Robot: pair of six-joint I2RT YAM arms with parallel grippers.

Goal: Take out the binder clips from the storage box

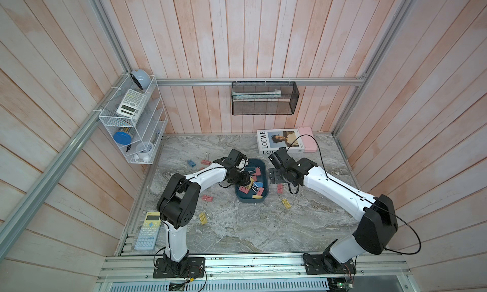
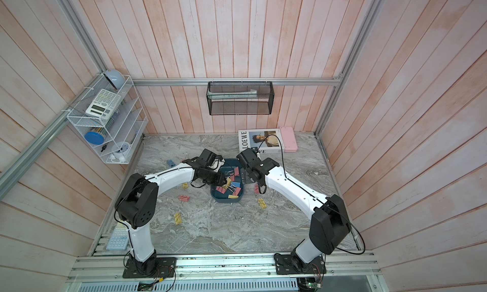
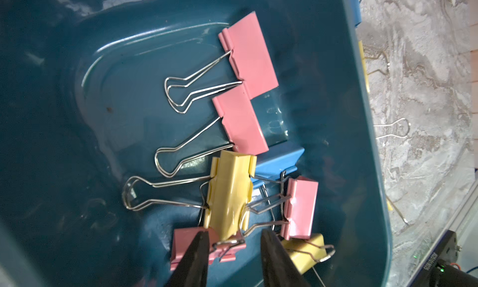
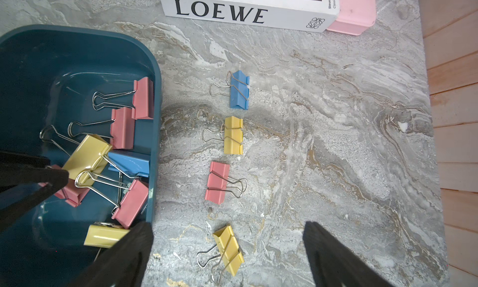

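Note:
The dark teal storage box stands mid-table and holds several pink, yellow and blue binder clips. In the left wrist view, two pink clips lie along its side. A yellow clip leans across another pink clip and beside a blue clip. My left gripper reaches into the box, its fingers apart around the near end of this yellow clip; whether they touch it is unclear. Right of the box, my right gripper is open above the table, holding nothing.
Outside the box on its right lie a blue clip, a yellow clip, a pink clip and another yellow clip. More clips lie left of the box. A LOEWE book sits at the back.

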